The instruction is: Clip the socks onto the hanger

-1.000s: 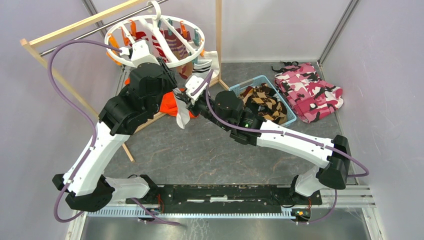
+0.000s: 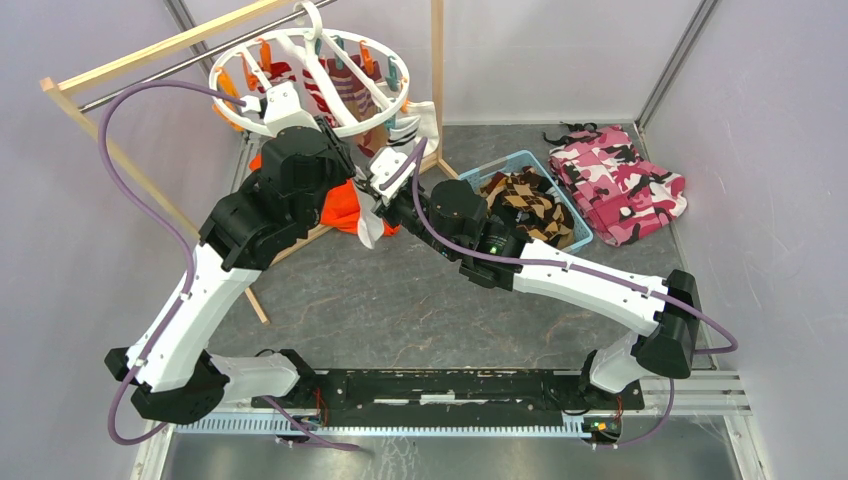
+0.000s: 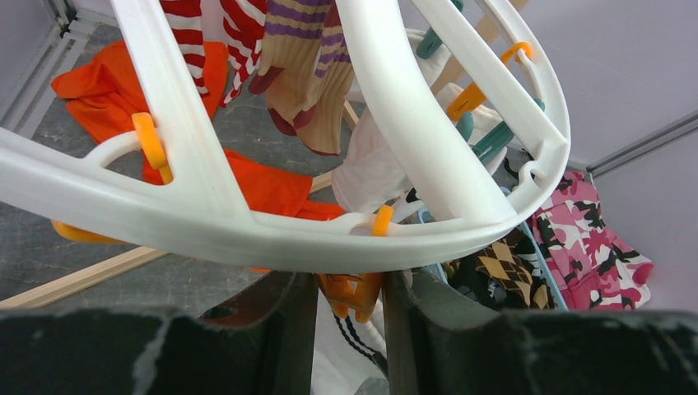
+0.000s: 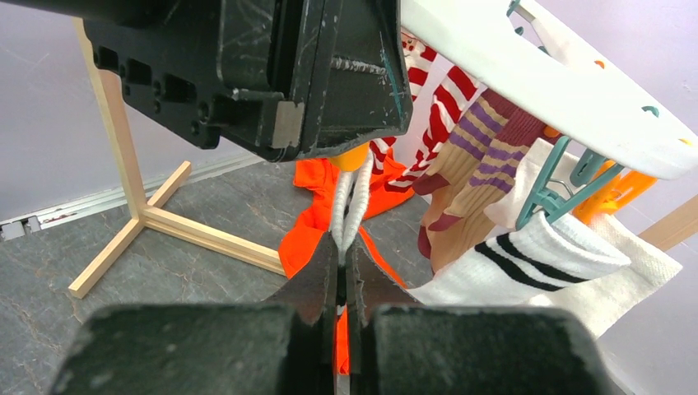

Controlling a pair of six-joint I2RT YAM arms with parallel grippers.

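The round white hanger (image 2: 225,95) hangs at the top left with socks clipped to it. At its near rim my left gripper is shut on an orange clip (image 3: 350,298). A white sock (image 2: 370,220) hangs beneath that clip; in the right wrist view its folded edge (image 4: 352,197) runs from the clip's orange tip down to my right gripper, shut on the thin fabric. How deep the sock sits inside the clip is hidden. Another white sock with black stripes (image 4: 527,259) hangs from a green clip (image 4: 547,193) on the right.
Red-striped socks and a tan-and-purple pair (image 4: 469,173) hang further back on the ring. Orange cloth (image 2: 342,208) lies below. A blue basket (image 2: 520,160) of patterned cloth and a pink camouflage bag (image 2: 615,185) stand right. The wooden stand (image 2: 150,190) surrounds the hanger.
The lower end of the white sock has swung slightly right, and my right gripper has shifted only a little. The left arm stays in place at the rim.
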